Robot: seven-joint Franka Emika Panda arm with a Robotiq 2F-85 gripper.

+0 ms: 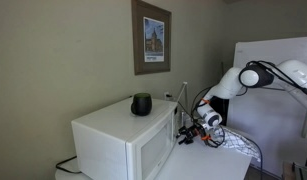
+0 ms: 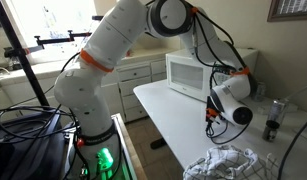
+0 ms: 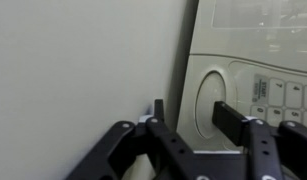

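Note:
The white microwave stands against the wall in exterior view 1, its front facing the clear tabletop. My gripper is low at the far end of that front, close to the control panel. In the wrist view, the panel shows a keypad and a large oval button. There my gripper is open, with one dark fingertip overlapping the button's edge; contact cannot be told. Nothing shows held. From exterior view 2, the arm partly hides the microwave.
A dark mug sits on top of the microwave. A crumpled white cloth lies near the table's edge, with a clear container farther back. The white tabletop before the microwave is free.

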